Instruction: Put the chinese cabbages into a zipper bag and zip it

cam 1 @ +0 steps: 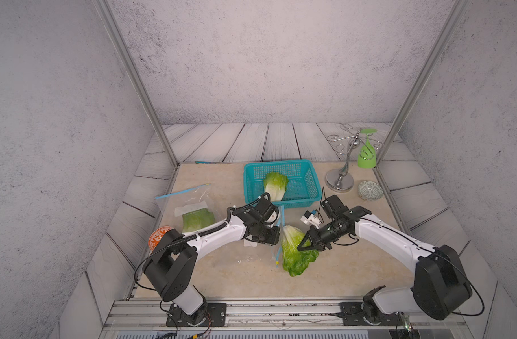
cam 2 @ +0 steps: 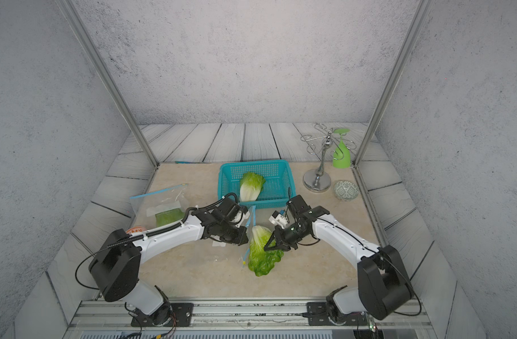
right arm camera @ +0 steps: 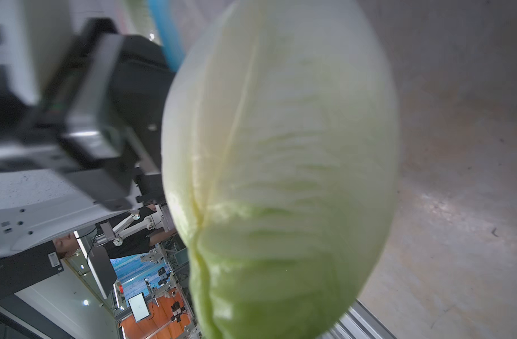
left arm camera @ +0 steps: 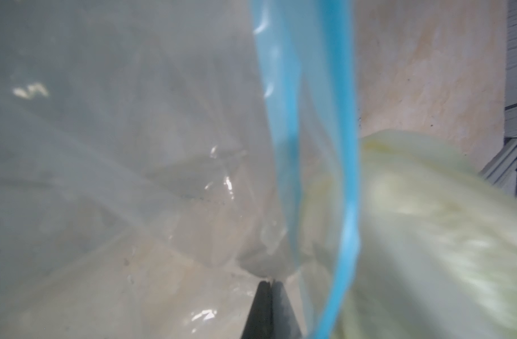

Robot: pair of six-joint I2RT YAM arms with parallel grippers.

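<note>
A Chinese cabbage (cam 1: 292, 261) with a pale base and green leaves is at the table's middle, right of the zipper bag's blue mouth strips (cam 1: 281, 217). My right gripper (cam 1: 304, 246) is shut on that cabbage, which fills much of the right wrist view and hides the fingertips. Clear film of the zipper bag (left arm camera: 156, 169) spreads left of its blue strips, which stand apart. My left gripper is shut beside the strips, against the film; whether film is pinched does not show. Another cabbage (cam 1: 276, 186) lies in the teal basket (cam 1: 309, 189).
At the left lies another clear bag (cam 1: 185, 199) with green leaves (cam 1: 198, 219) inside, near an orange-patterned bowl (cam 1: 158, 236). A metal stand (cam 1: 339, 180), a patterned bowl (cam 1: 370, 190) and a green spray bottle (cam 1: 366, 155) occupy the back right. The front right table is clear.
</note>
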